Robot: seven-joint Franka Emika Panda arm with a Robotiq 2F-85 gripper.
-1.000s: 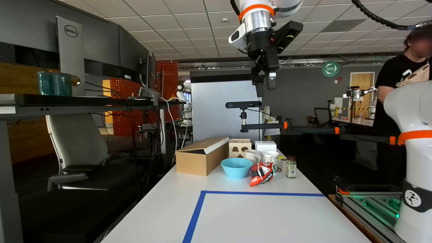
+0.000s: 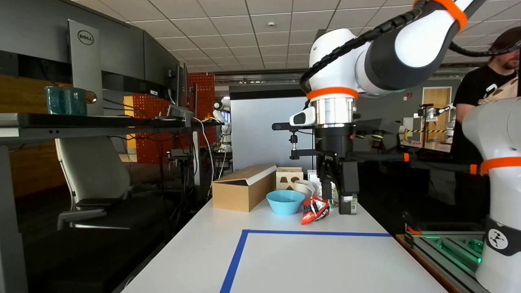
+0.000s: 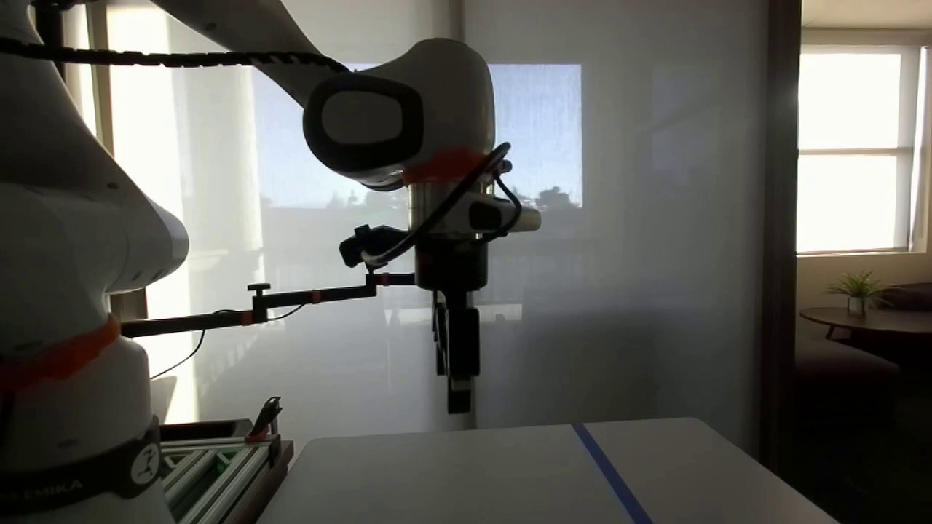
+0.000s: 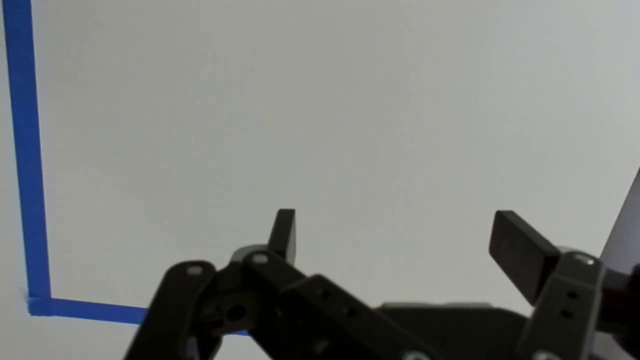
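Observation:
My gripper is open in the wrist view, its two fingers wide apart with only bare white table between them. In exterior view 1 the gripper (image 2: 339, 200) hangs pointing down, above the table's right part. Exterior view 2 has the gripper (image 3: 458, 397) over the white table (image 3: 419, 471), with a gap below its tips. Blue tape (image 2: 312, 232) marks a bare area on the tabletop. Past the tape are a light blue bowl (image 2: 285, 202) and a red snack bag (image 2: 315, 210). A jar (image 2: 353, 204) is mostly hidden behind the gripper.
A cardboard box (image 2: 239, 193) stands at the far left of the table, near a wooden shape box (image 2: 288, 176). White cups behind the bag are partly covered. The taped area is clear. A person (image 2: 481, 92) stands off to the right.
The arm has come down a long way and closer to the camera in exterior view 1. Its gripper now blocks part of the jar and cups. The objects on the table have not moved.

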